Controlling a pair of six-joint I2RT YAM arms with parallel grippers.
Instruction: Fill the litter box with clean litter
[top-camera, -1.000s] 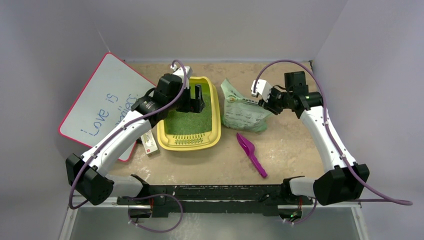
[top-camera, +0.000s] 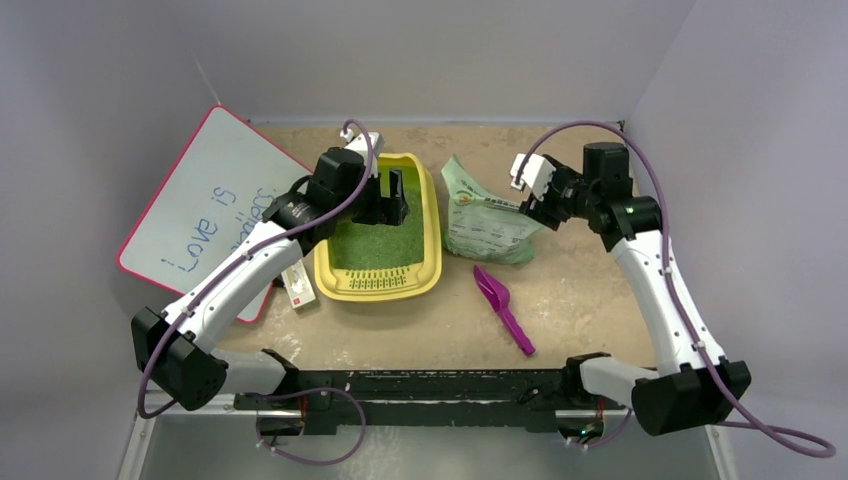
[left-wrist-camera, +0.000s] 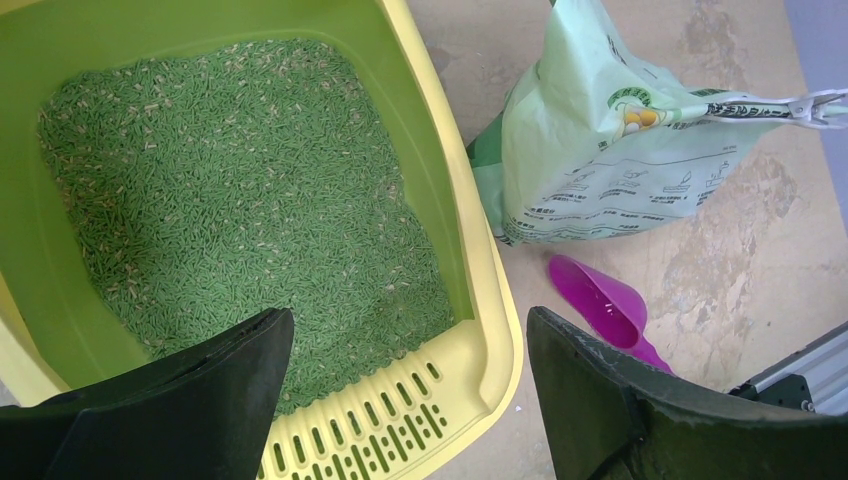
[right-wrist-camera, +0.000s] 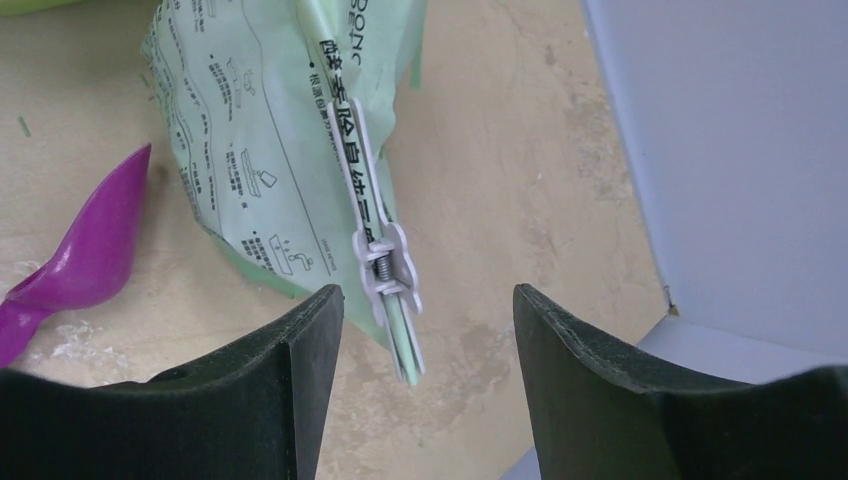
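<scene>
Green pellet litter (left-wrist-camera: 260, 200) covers the floor of the yellow litter box (top-camera: 434, 230). To the box's right leans a pale green litter bag (top-camera: 485, 225), its top closed by a white clip (right-wrist-camera: 385, 265). My left gripper hangs above the box, its fingers apart and empty. My right gripper stands open beside the bag's clipped end. The clip appears between its fingertips in the right wrist view, but neither finger touches it. A purple scoop (top-camera: 500, 305) lies on the table in front of the bag.
A whiteboard (top-camera: 215, 205) with blue writing lies tilted at the left, and a small white box (top-camera: 298, 286) sits by the litter box's left edge. Bare table (top-camera: 590, 305) extends to the right of the scoop. Grey walls enclose the back and sides.
My right arm has shifted a little to the right, drawing its gripper back from the bag's clipped end. The left arm, the box, the bag and the scoop look unmoved.
</scene>
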